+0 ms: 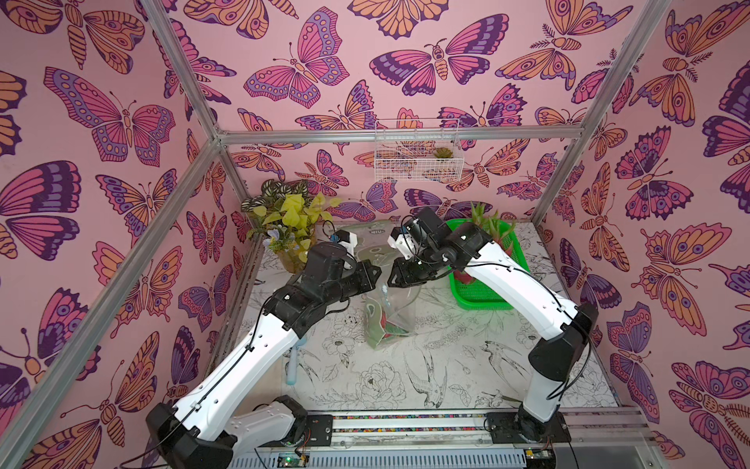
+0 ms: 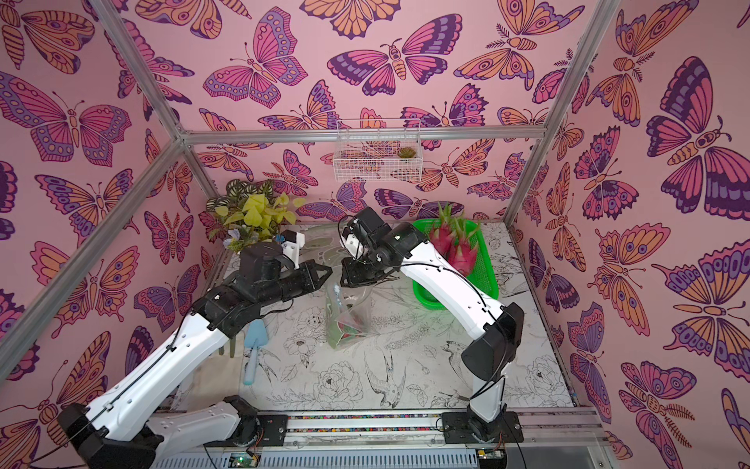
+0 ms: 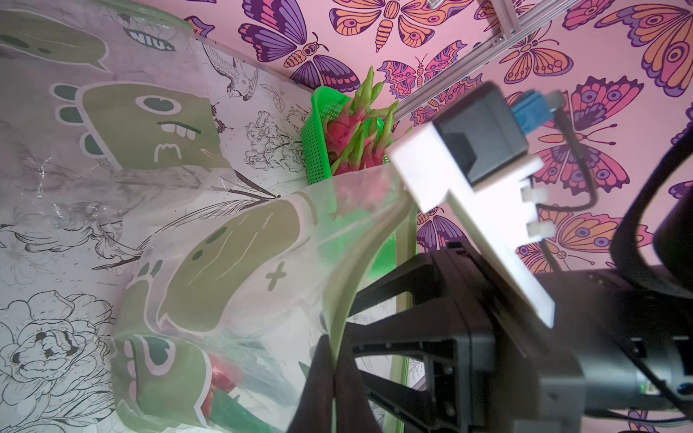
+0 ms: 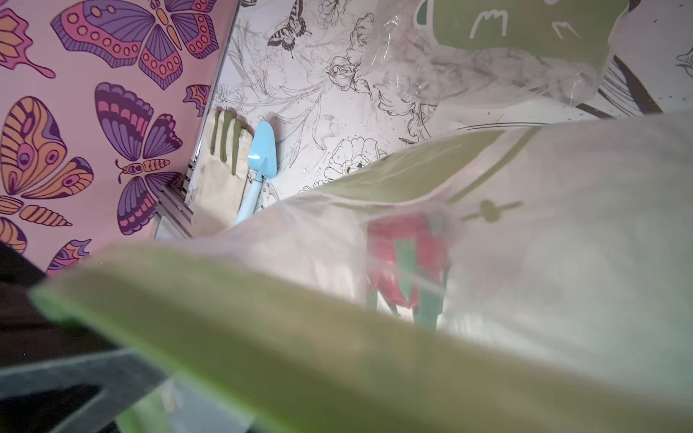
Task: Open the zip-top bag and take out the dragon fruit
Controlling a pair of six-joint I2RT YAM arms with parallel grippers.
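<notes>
The clear bag [image 1: 384, 322] with green monster prints stands upright in the middle of the table. Through its wall shows a blurred red and green shape [image 4: 404, 261], low inside. At its top, my left gripper [image 1: 376, 276] is shut on the green edge strip [image 3: 369, 241] of the bag, its dark fingers [image 3: 317, 393] either side of it. Facing it from the right, my right gripper [image 1: 393, 275] is at the bag's mouth, shut on the edge there; its tips are partly hidden. The green strip crosses the right wrist view close up. Two strips stand apart in the left wrist view.
A green basket [image 2: 486, 283] holding pink dragon fruits [image 2: 462, 258] stands at right, under the right arm. At back left is a potted plant [image 1: 293, 219]. A blue trowel [image 4: 262, 151] and gloves [image 4: 220, 180] lie at left. The front table is clear.
</notes>
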